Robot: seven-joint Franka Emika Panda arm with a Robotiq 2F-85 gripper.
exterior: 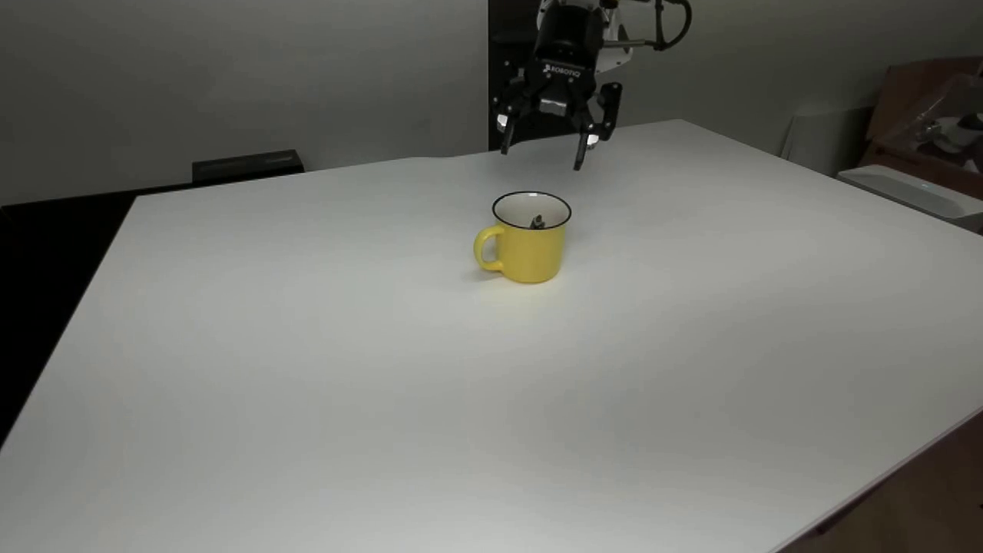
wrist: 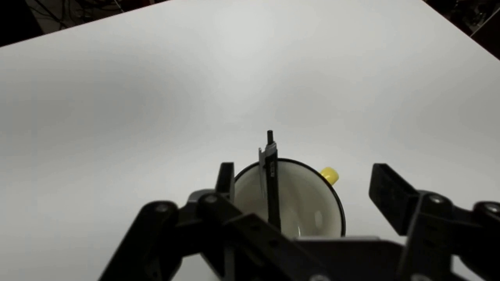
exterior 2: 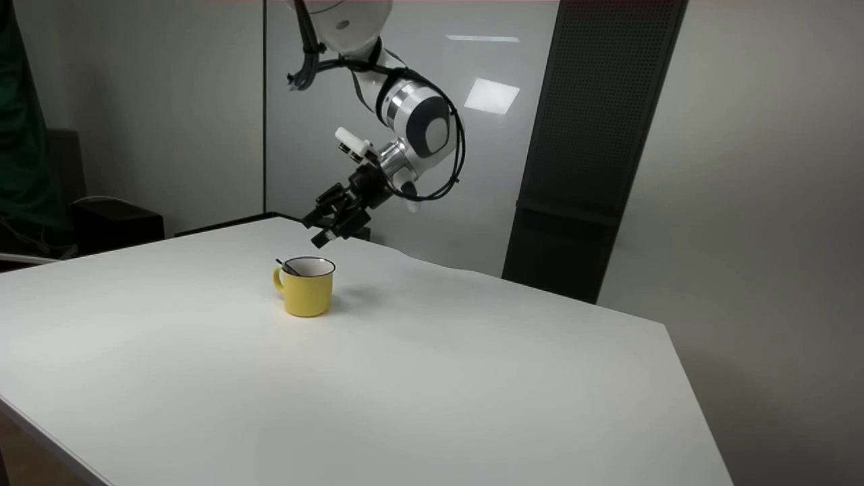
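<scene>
A yellow mug (exterior: 531, 255) with a dark rim and white inside stands upright on the table. In exterior view 1 its handle points left. A dark pen (wrist: 272, 187) leans inside the mug, its tip above the rim; the pen (exterior 2: 287, 267) also shows against the left of the rim in exterior view 2. My gripper (exterior: 541, 158) is spread open above and behind the mug, apart from it. Between its fingers in the wrist view there is a wide gap, and nothing is held. The pen's lower end is hidden behind the gripper in the wrist view.
The white table (exterior: 369, 396) is bare around the mug. A black box (exterior: 246, 167) sits by the far left edge, and a white tray (exterior: 908, 192) lies beyond the right edge. A wall stands close behind the table.
</scene>
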